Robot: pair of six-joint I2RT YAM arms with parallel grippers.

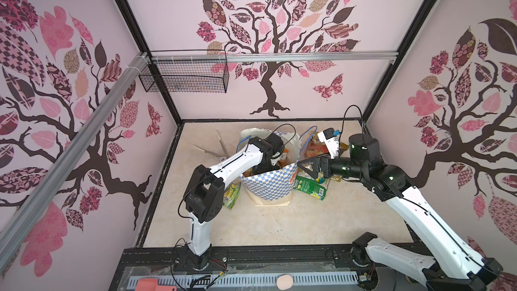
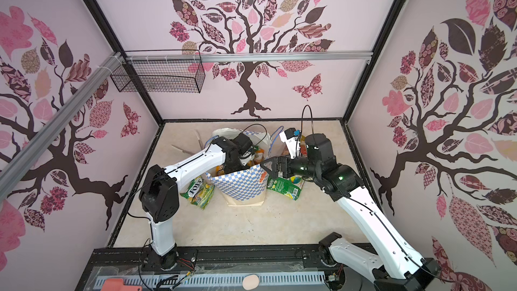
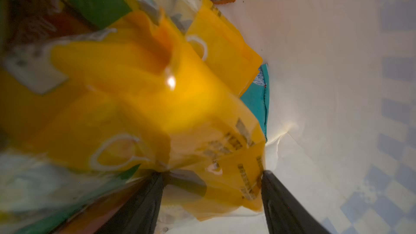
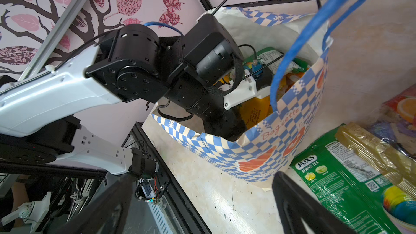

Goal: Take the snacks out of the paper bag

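The paper bag [image 4: 242,156], white with a blue check pattern, stands upright with its mouth up. My left gripper is down inside it, fingers apart, with the lower edge of a yellow snack packet [image 3: 186,117] between and behind the fingers. Whether the fingers touch the packet I cannot tell. A green packet [image 4: 277,58] lies at the back of the bag, and a teal packet [image 3: 256,99] peeks out behind the yellow one. Beside the bag's right rim, my right gripper is open and empty.
Right of the bag lies a green Fox's packet [image 4: 342,182], with several other snacks near it. A Fox's packet [image 2: 199,191] lies to the left. Blue handles [image 4: 299,39] rise from the rim. Table in front of the bag is clear.
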